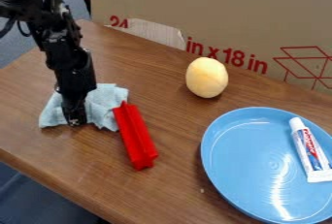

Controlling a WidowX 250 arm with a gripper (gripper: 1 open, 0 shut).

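Observation:
The black gripper [74, 113] points down onto a pale blue-grey cloth [104, 106] at the left of the table; its fingertips are down in the cloth, and whether they are closed on it is hard to tell. A red block [136, 136] lies along the cloth's right side, close against it.
A blue plate [253, 179] at the right holds a toothpaste tube [310, 150]. A yellow potato-like object [208, 78] stands at the back middle, before a large cardboard box [215, 5]. The table's edge [52, 175] runs along the near left; bare wood lies in the middle.

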